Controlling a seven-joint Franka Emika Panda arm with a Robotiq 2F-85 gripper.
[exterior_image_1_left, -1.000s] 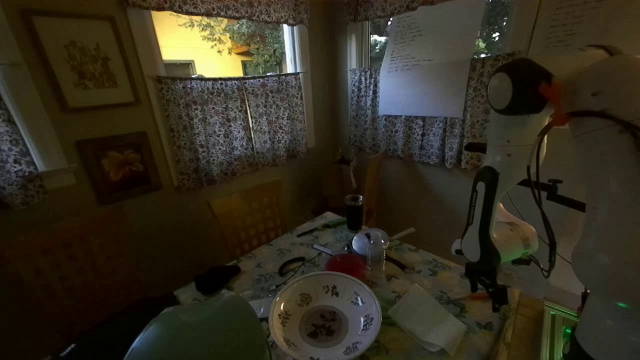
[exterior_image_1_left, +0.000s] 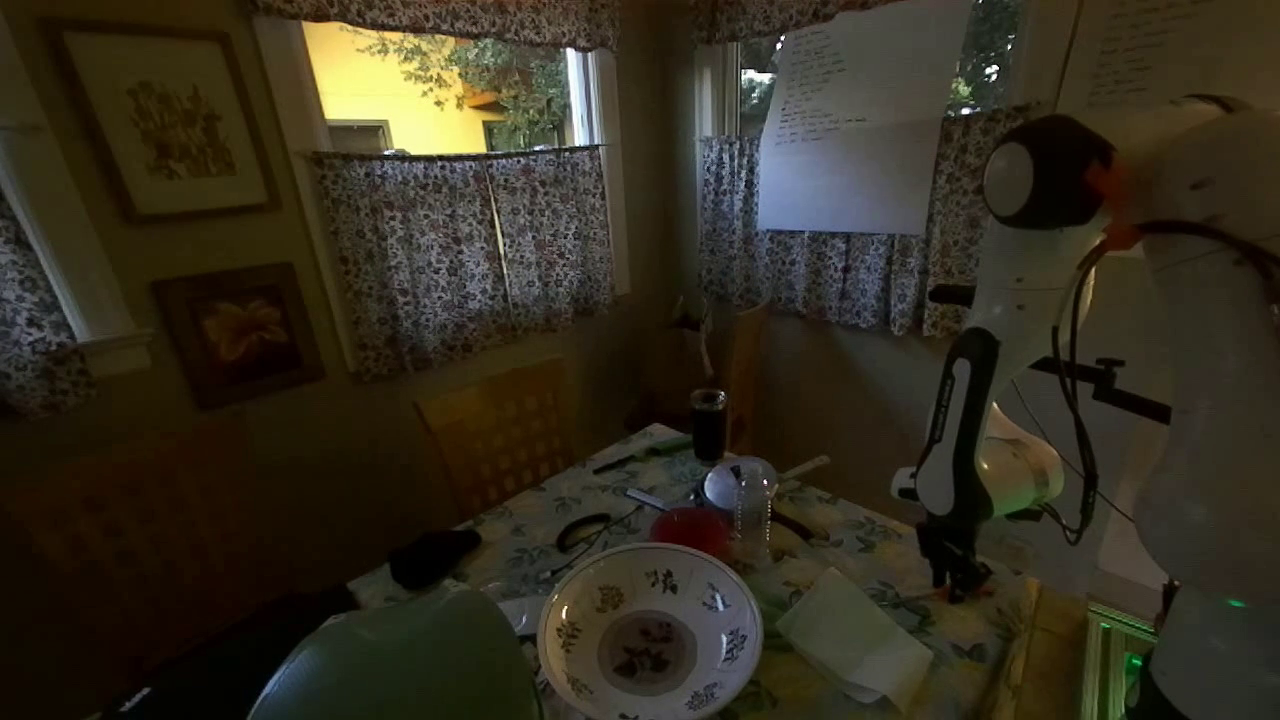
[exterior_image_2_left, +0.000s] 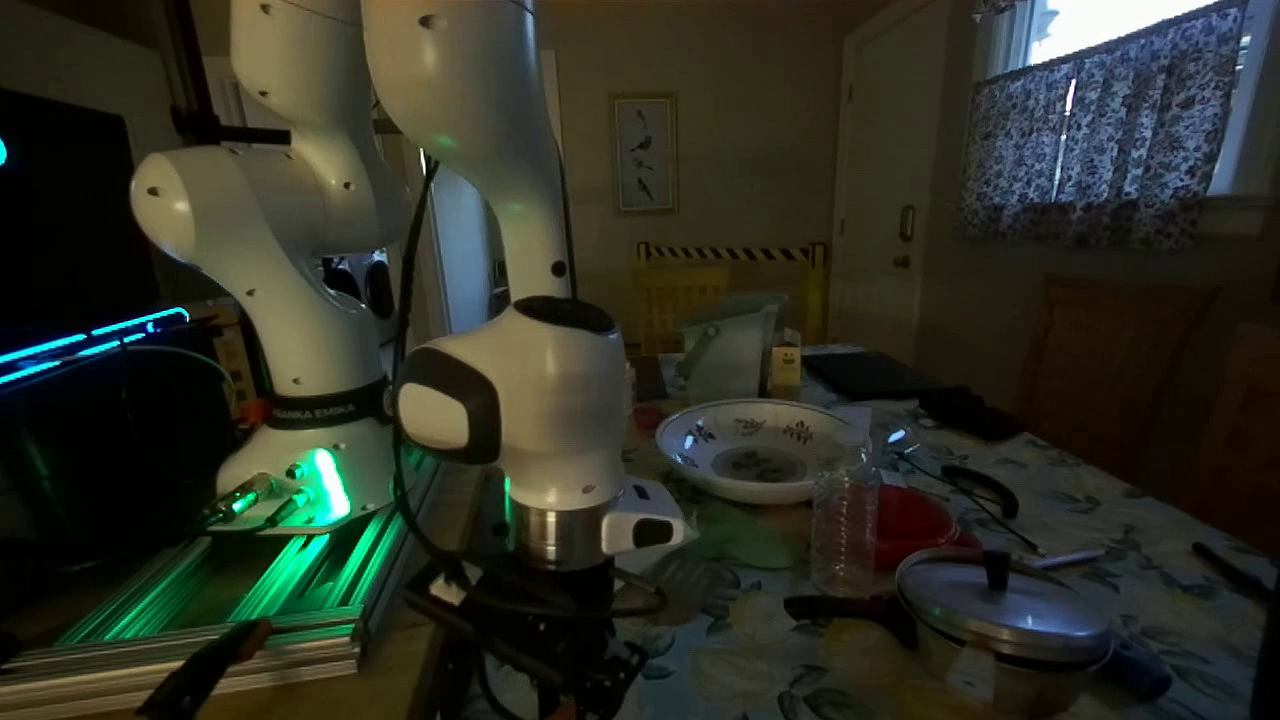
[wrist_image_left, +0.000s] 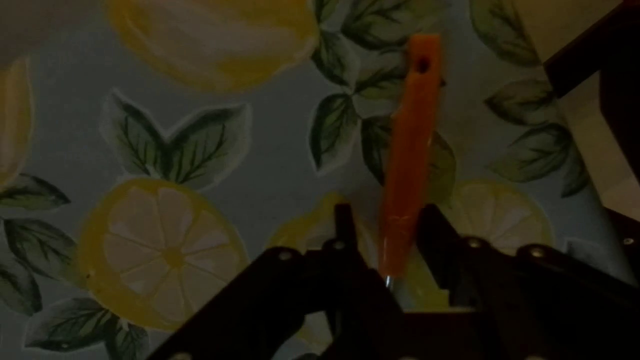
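Note:
An orange-handled tool (wrist_image_left: 412, 132) lies on the lemon-print tablecloth in the wrist view, a bit of thin metal showing at its lower end. My gripper is part open, its dark fingers on either side of the handle's lower part. A gap shows on the left of the handle; the right finger (wrist_image_left: 433, 231) looks close to it, and contact cannot be told. In exterior view 1 my gripper (exterior_image_1_left: 956, 588) is low over the table's right edge, hiding much of the tool.
A pale cloth or paper (exterior_image_1_left: 854, 638) lies left of the gripper, then a large patterned bowl (exterior_image_1_left: 564, 642). Farther off stand a clear plastic bottle (exterior_image_2_left: 843, 528), a red bowl (exterior_image_2_left: 918, 528) and a lidded pot (exterior_image_2_left: 1008, 612). Clear tablecloth surrounds the tool.
My gripper has shifted slightly left in exterior view 1, over the orange handle that showed beside it before. Its fingers look nearer together.

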